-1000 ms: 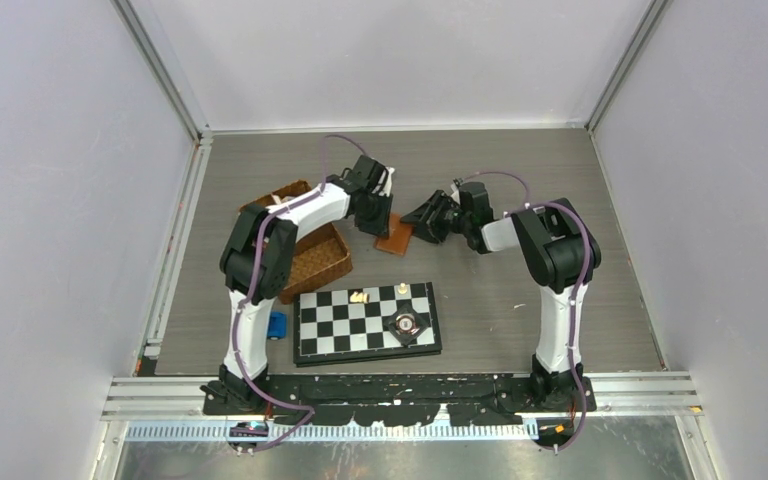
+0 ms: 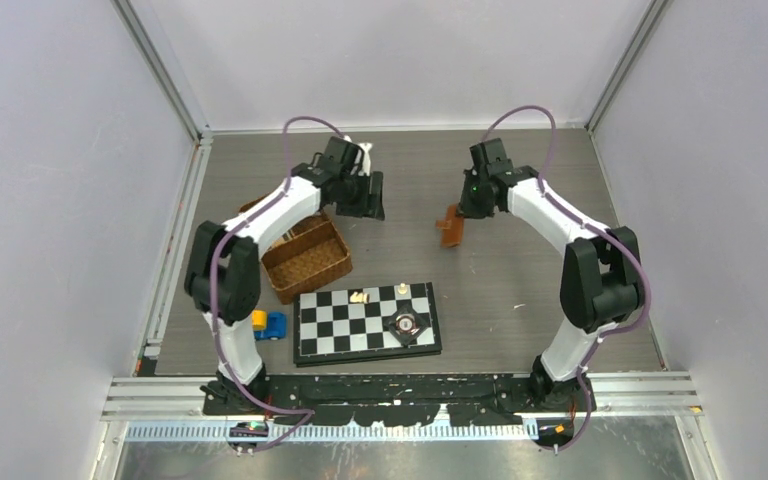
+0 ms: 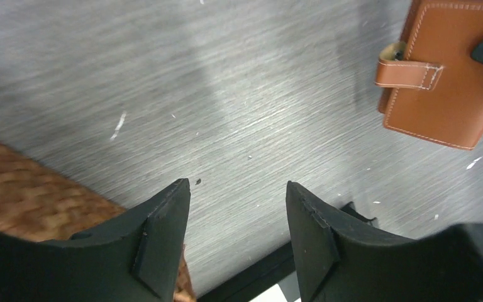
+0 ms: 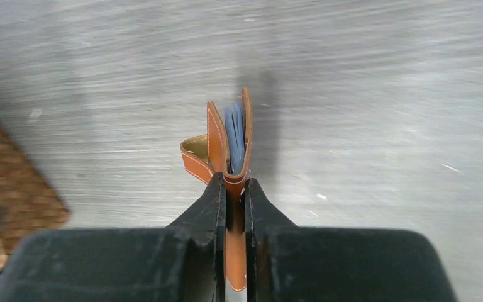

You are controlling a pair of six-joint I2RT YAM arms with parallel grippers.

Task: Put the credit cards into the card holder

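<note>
A brown leather card holder point(image 2: 451, 228) with a small strap flap hangs in my right gripper point(image 2: 470, 208), which is shut on it; in the right wrist view bluish card edges point(image 4: 234, 135) show between the leather flaps, held upright. In the left wrist view the same card holder point(image 3: 446, 100) is at the upper right, with a dark fingertip over it. My left gripper point(image 2: 360, 205) stands open to the left, apart from the holder, with nothing between its fingers. Whether any loose cards lie elsewhere I cannot tell.
A woven basket point(image 2: 310, 268) sits at the left, a checkered board point(image 2: 340, 330) with small pieces at the near middle, and a blue object point(image 2: 272, 326) near the left arm's base. The back and right of the table are mostly clear.
My right gripper has moved up and right with the card holder, now turned more upright. My left gripper has moved up and left, away from the holder.
</note>
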